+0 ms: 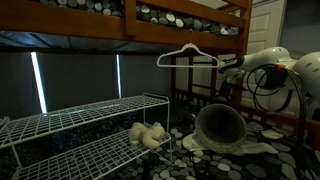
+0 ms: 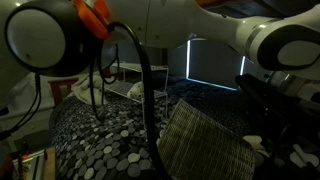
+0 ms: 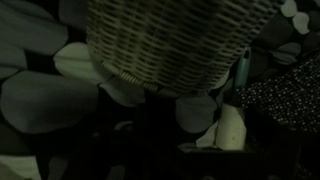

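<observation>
A woven basket (image 1: 220, 128) lies on its side on the patterned bedding, its round mouth facing exterior view 1. Its wicker wall (image 2: 205, 145) shows beneath the arm in exterior view 2, and the weave (image 3: 175, 40) fills the upper part of the wrist view. My gripper (image 1: 222, 92) is a dark shape above and behind the basket. Darkness hides its fingers, and whether anything is between them is unclear. A white hanger (image 1: 188, 57) hangs under the wooden bunk beam. On the wire rack rests a pale plush toy (image 1: 147, 135).
White wire shelves (image 1: 85, 120) stand at the left. A pale cloth (image 1: 250, 147) lies beside the basket. The wooden beam (image 1: 130, 40) crosses overhead, and a dark patterned cloth (image 3: 290, 100) is at the right of the wrist view. Open bedding (image 2: 90, 140) lies at the left in exterior view 2.
</observation>
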